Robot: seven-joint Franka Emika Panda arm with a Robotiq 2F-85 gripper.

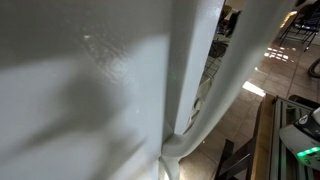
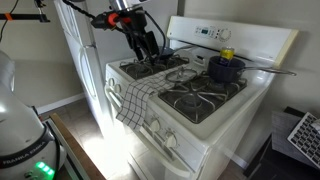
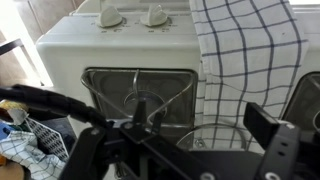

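My gripper [image 2: 146, 50] hangs above the stove [image 2: 205, 115] in exterior view 2. In the wrist view the gripper is open, its dark fingers spread apart with nothing held between them. Beyond the fingers a clear round lid [image 3: 215, 132] with a metal rim lies on the stovetop, partly hidden by the gripper. A white checked towel [image 3: 250, 55] is draped over the stove's front edge, beside the burner [image 3: 137, 90]. Exterior view 1 does not show the gripper.
A dark blue pot [image 2: 226, 71] with a long handle and a yellow item [image 2: 227, 54] sits at the back right of the stove. Control knobs [image 3: 110, 17] line the front. A large white surface [image 1: 80, 90] blocks most of exterior view 1. Bare floor [image 2: 85, 120] lies left of the stove.
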